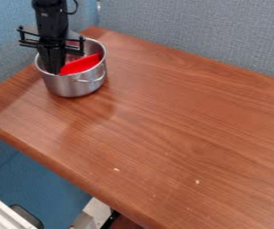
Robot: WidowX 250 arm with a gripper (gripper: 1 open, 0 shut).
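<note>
A steel pot point(76, 84) with wire side handles stands at the far left of the wooden table. A bright red object point(82, 64) lies inside it. My black gripper point(55, 64) reaches down into the left part of the pot, beside the red object, and is shut. Its fingertips are partly hidden in the pot, and nothing shows between them.
Blue-grey padded walls point(200, 31) border the table at the back and left. Most of the table to the right and front is clear. A white bin edge point(1, 217) sits low at the front left, off the table.
</note>
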